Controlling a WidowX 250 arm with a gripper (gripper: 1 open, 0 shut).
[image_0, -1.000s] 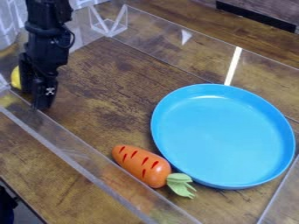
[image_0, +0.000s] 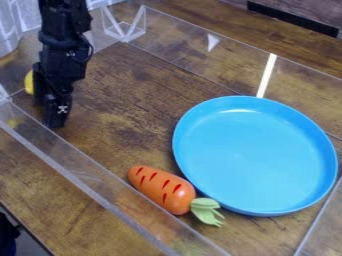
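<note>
My black gripper (image_0: 54, 105) is low at the left of the wooden tray floor, beside a yellow object (image_0: 28, 82) that is mostly hidden behind it. Whether its fingers are open or closed on that object cannot be made out. An orange toy carrot (image_0: 166, 190) with a pale green top lies near the front. A round light blue plate (image_0: 254, 153) takes up the right side.
Clear plastic walls (image_0: 107, 195) border the wooden work area along the front left and the back. The middle of the floor between gripper and plate is clear.
The gripper has moved slightly to the right over the last second. The carrot and the plate have stayed where they were.
</note>
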